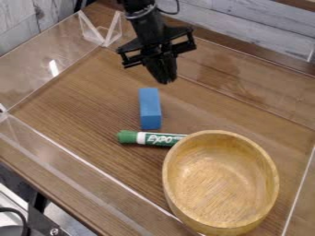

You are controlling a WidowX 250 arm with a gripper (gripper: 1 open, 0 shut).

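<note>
A black gripper (163, 64) hangs from the top of the view above the wooden table, behind a blue block (150, 109). Whether its fingers are open or shut is hard to tell. The blue block lies lengthwise toward the camera. Below it a green Expo marker (150, 137) lies crosswise, its right end by a large round yellow bowl (216, 213) in the lower right.
Clear plastic panels line the left and front edges of the table (74, 129). Pale walls stand along the back and left edges. A dark cable shows at the lower left corner.
</note>
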